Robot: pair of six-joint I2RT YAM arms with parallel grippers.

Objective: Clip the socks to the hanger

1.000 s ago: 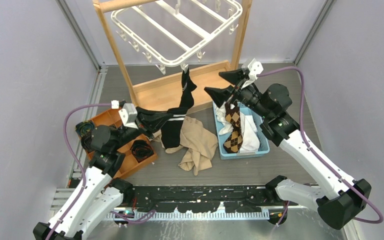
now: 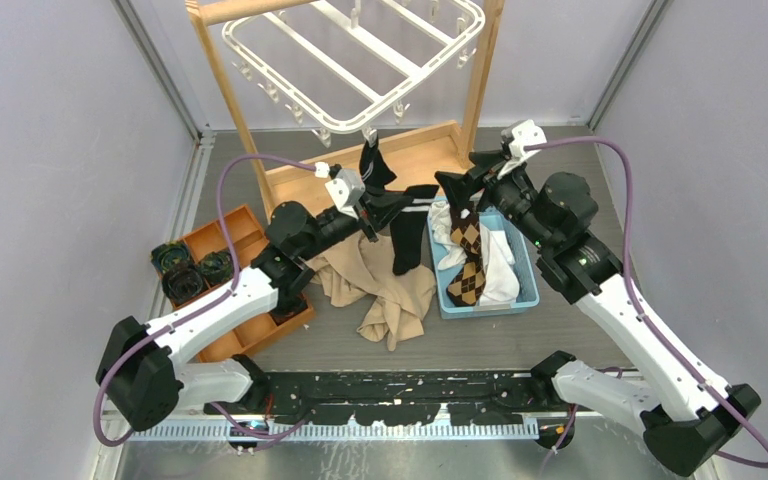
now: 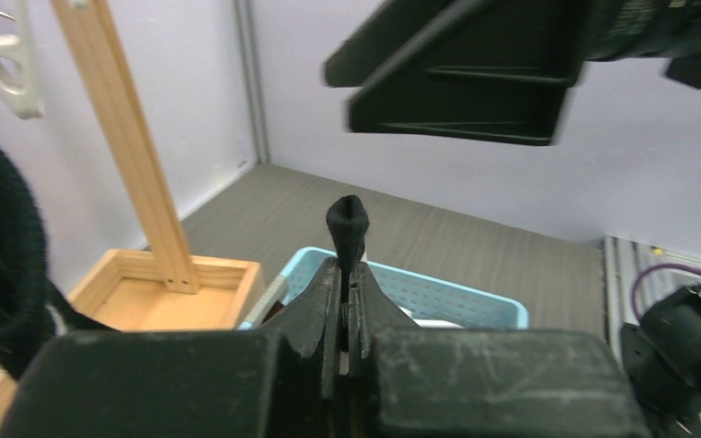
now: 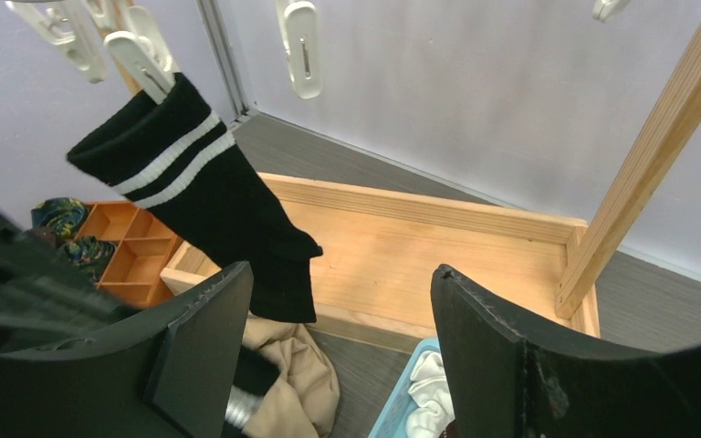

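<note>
One black sock with white stripes (image 4: 228,201) hangs from a white clip (image 4: 139,66) on the hanger (image 2: 360,60). A second black striped sock (image 2: 415,245) dangles below my left gripper (image 2: 406,198). Pinched between the left fingertips, its dark edge (image 3: 348,221) pokes up in the left wrist view. To the right, my right gripper (image 2: 458,168) is apart from that sock, its fingers parted and empty between the fingers. In the left wrist view the right gripper's dark fingers (image 3: 475,82) loom above the held sock.
A blue basket (image 2: 532,285) holds white and brown argyle socks. Beige cloth (image 2: 395,295) lies on the floor, beside an orange divided tray (image 2: 245,232). The hanger's wooden stand (image 2: 478,80) rises behind both grippers. An empty clip (image 4: 305,55) hangs right of the clipped sock.
My left gripper has moved right and toward the back, carrying the held sock closer to my right gripper. The right gripper has shifted slightly right, its fingers closer together. The clipped sock has swung a little.
</note>
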